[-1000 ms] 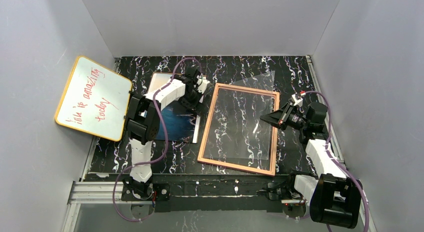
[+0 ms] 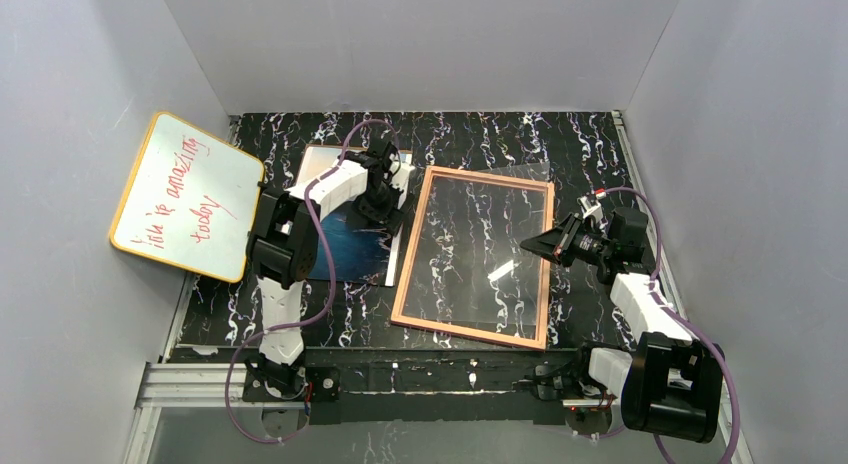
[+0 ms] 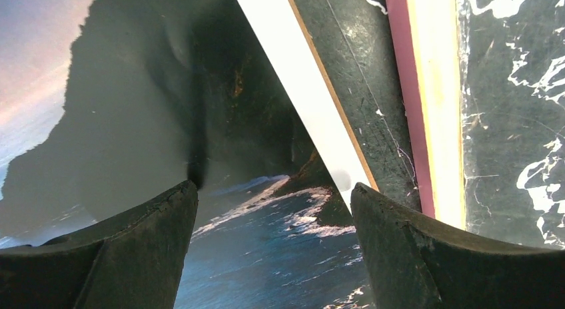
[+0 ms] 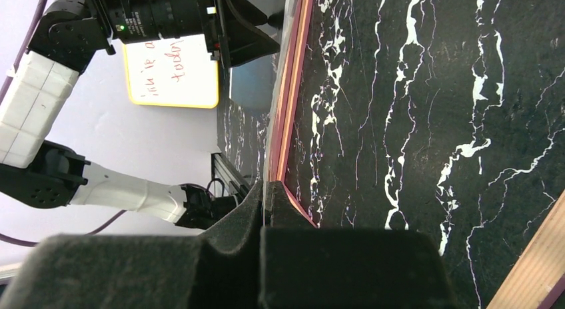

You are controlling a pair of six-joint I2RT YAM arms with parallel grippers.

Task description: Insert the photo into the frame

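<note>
The photo [image 2: 350,256], a dark seascape with a white border, lies flat on the left part of the table, with a thin brown edge showing beside the border. Over it is my left gripper, its fingers apart and nothing held; the right-hand one is at the white border [image 3: 323,126]. The light wooden frame [image 2: 468,334] lies to the photo's right. A clear sheet [image 2: 470,269] covers most of the frame's opening and juts past its far side. At the sheet's right part, my right gripper [image 2: 524,247] is shut on it; in the right wrist view the sheet runs edge-on from the fingertips.
A whiteboard [image 2: 188,197] with red writing stands on the left. Only a narrow strip of black marbled table separates the photo from the frame. Bare table [image 2: 590,164] shows at the far right.
The clear sheet has shifted toward the near side, so less of it juts past the frame's far edge. The frame has slid slightly left. My left gripper has moved only slightly.
</note>
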